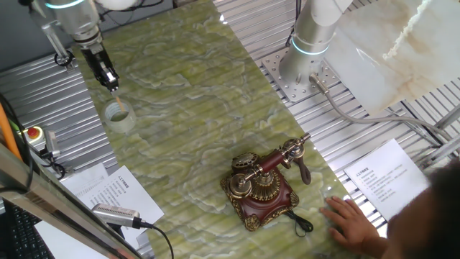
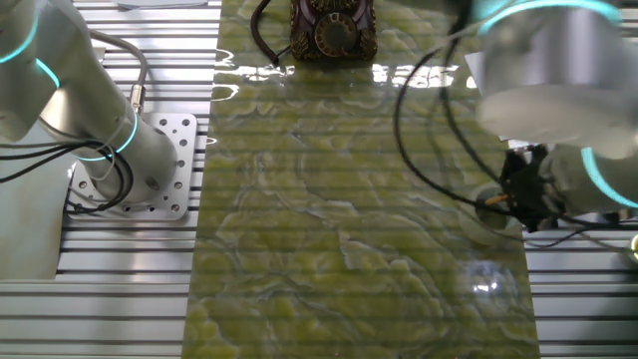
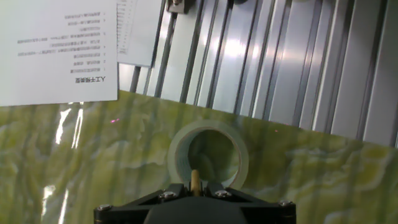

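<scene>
A slim wooden stick [image 3: 195, 182] is pinched in my gripper, pointing down from the shut fingertips. Just beyond it in the wrist view lies a pale ring [image 3: 242, 158], like a roll of tape, flat on the green marbled tabletop. In exterior view 1 the stick's lower end [image 1: 121, 104] overlaps the opening of the ring [image 1: 120, 126], with my gripper [image 1: 114, 88] above; whether the stick touches the ring cannot be told. Exterior view 2 shows the gripper [image 2: 520, 189] partly behind cables.
An ornate red-brown telephone [image 1: 262, 194] stands toward the front, with a person's hand [image 1: 352, 221] beside it. My arm's base [image 1: 296, 72] stands at the far side. Printed sheets [image 1: 133, 198] lie along the left edge. Mid-table is clear.
</scene>
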